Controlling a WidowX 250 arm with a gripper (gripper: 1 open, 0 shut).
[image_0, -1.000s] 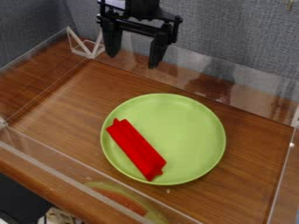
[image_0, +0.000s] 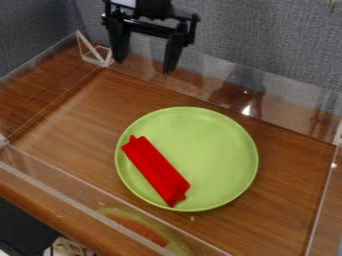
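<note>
A long red bar (image_0: 155, 170) lies on a round green plate (image_0: 214, 150) on the wooden floor of the work area, slanting across the plate's left part. My black gripper (image_0: 146, 50) hangs high at the back, above and clear of the plate, its two fingers spread wide apart with nothing seen between them.
Clear low walls edge the wooden surface (image_0: 74, 110), with a white wire piece (image_0: 91, 52) at the back left corner. The wood left of the plate is bare. A yellow-green curved item (image_0: 131, 222) shows through the front wall.
My gripper has shifted slightly to the left since a second ago. The bar and plate have not moved.
</note>
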